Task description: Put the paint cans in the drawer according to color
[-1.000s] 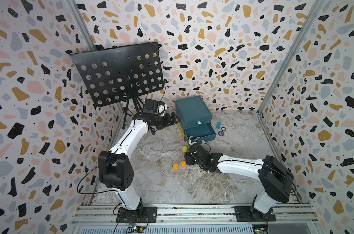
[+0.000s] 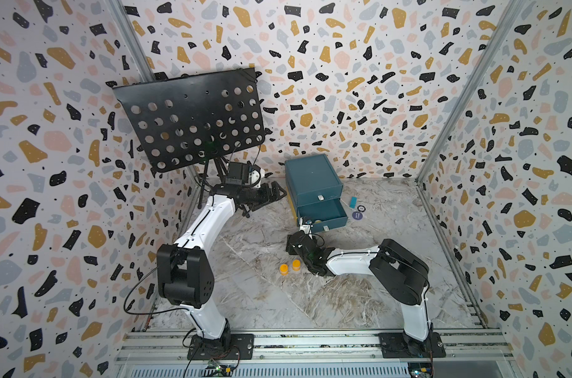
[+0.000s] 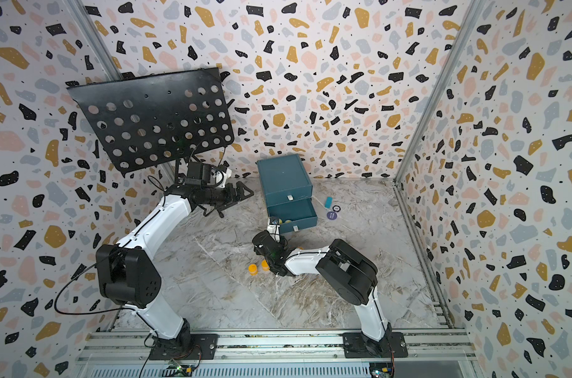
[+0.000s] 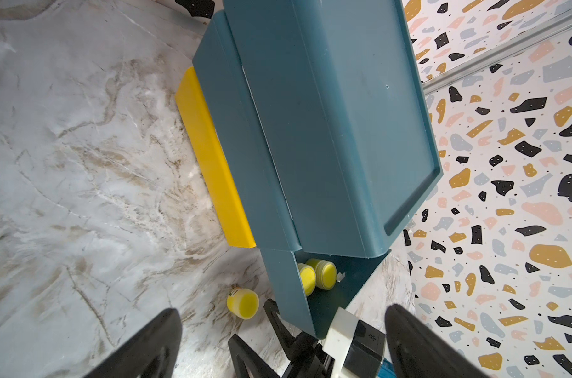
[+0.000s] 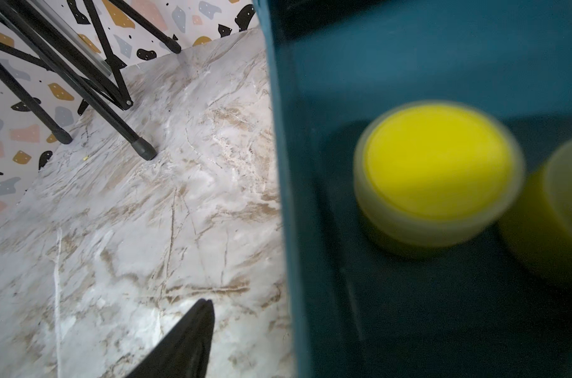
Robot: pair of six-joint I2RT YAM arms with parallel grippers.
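Two yellow cans, a nearer one (image 5: 438, 163) and another can (image 5: 544, 220), sit in the pulled-out teal drawer (image 2: 333, 223). A yellow can (image 4: 242, 302) stands on the table beside it. Two orange cans (image 2: 283, 268) (image 2: 296, 264) lie in front. My right gripper (image 2: 293, 242) is low at the drawer's front-left corner; in the right wrist view a dark finger is outside the drawer wall, and its opening is unclear. My left gripper (image 2: 273, 194) hangs left of the cabinet (image 2: 312, 173), its fingers apart.
A blue item (image 2: 352, 202) and round labelled pieces (image 2: 357, 215) lie right of the cabinet. A black perforated panel on legs (image 2: 191, 119) stands back left. The left-front table is clear.
My right arm has swung left and inward, its gripper now covering the yellow can outside the drawer in the top left view. My left arm has shifted slightly left.
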